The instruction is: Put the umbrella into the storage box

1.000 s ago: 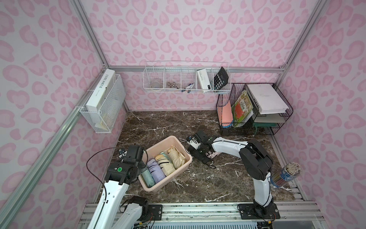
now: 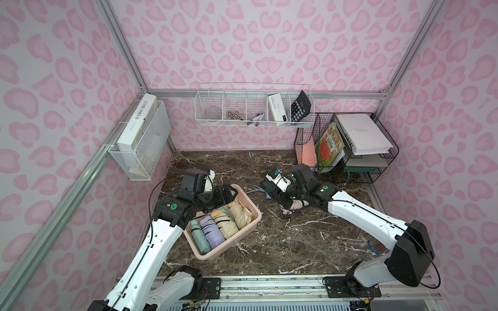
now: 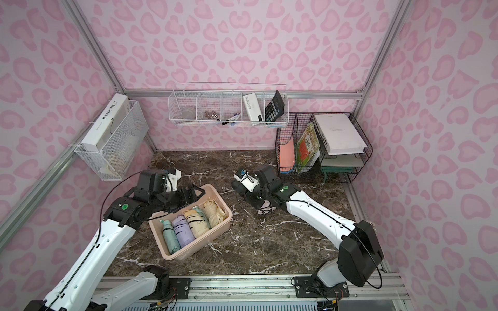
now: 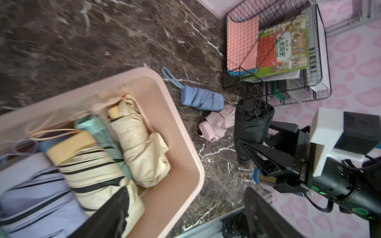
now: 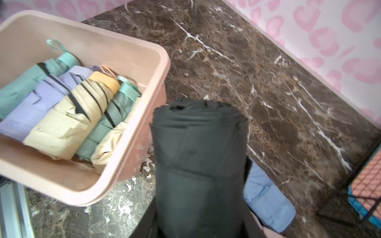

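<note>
A black rolled umbrella (image 5: 198, 166) is held upright in my right gripper, right of the pink storage box (image 4: 180, 127). The box holds several folded umbrellas in teal, lilac and cream. My left gripper is open above the box, nothing between its fingers. A blue umbrella (image 4: 202, 98) and a pink one (image 4: 218, 123) lie on the counter beside the box, partly hidden by the right arm in the top views.
A black wire rack (image 2: 378, 165) with books and papers stands at the back right. White wire baskets (image 2: 233, 121) hang on the back and left walls. The back left counter (image 2: 218, 165) is clear.
My right gripper has risen from the counter with the black umbrella. My left gripper has moved up and rightward over the box.
</note>
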